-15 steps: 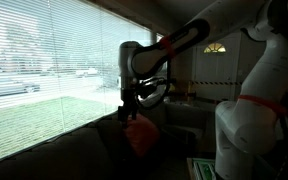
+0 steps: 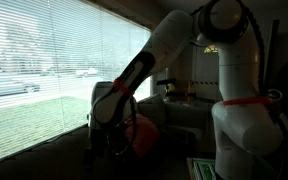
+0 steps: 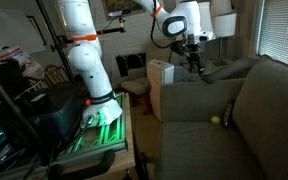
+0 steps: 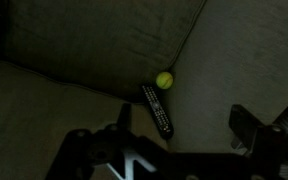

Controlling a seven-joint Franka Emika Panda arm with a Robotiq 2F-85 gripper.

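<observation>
A black remote control [image 4: 157,110] lies on the couch in the wrist view, with a small yellow-green ball [image 4: 164,80] close to its upper end. In exterior view 2 the ball [image 3: 215,120] shows on the couch seat, the dark remote [image 3: 227,112] beside it near the backrest. My gripper stands open above the couch; its two dark fingers [image 4: 123,117] are wide apart and nothing is held between them. From the wrist view, the remote and ball lie beyond the fingertips, apart from them.
The couch seat [image 3: 194,150] is largely bare, bounded by a backrest [image 3: 272,100]. A reddish cushion [image 2: 145,136] is partly behind my arm. A window with blinds [image 2: 44,70] runs alongside the couch. Much of the scene is dark.
In exterior view 1 my arm has swung left and its gripper end has come down toward the couch. The reddish cushion has stayed put.
</observation>
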